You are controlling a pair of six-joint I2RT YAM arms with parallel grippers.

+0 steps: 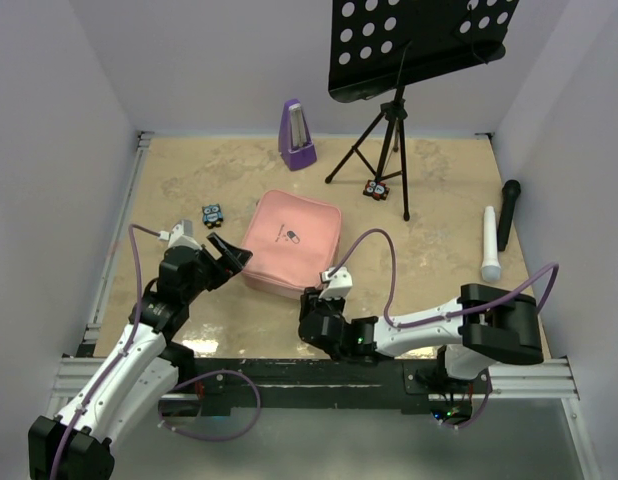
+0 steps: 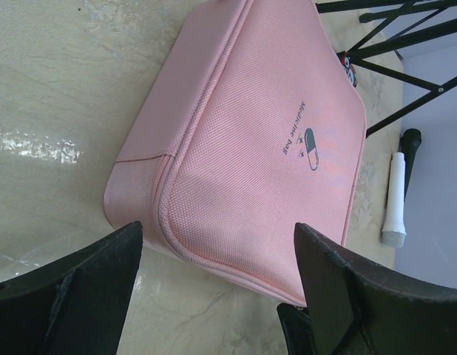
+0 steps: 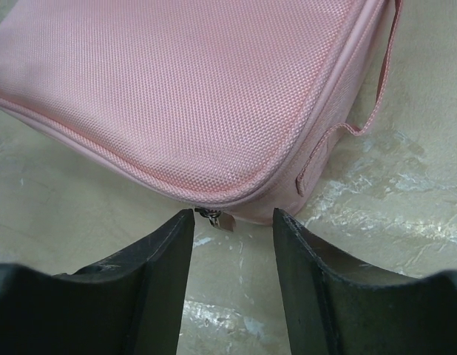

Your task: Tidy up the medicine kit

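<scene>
The pink medicine bag [image 1: 289,235] lies closed at the table's middle, its label upward in the left wrist view [image 2: 258,148]. My left gripper is open above the bag's near left corner, nothing between its fingers. My right gripper is open at the bag's near edge, facing the metal zipper pull [image 3: 211,216] hanging under the rim, with a fabric strap [image 3: 361,127] to its right.
A music stand [image 1: 394,120] stands at the back right, with a purple metronome [image 1: 297,145] at the back. A white microphone [image 1: 490,245] and a black one [image 1: 507,215] lie at the right. A small blue item [image 1: 212,215] lies left of the bag.
</scene>
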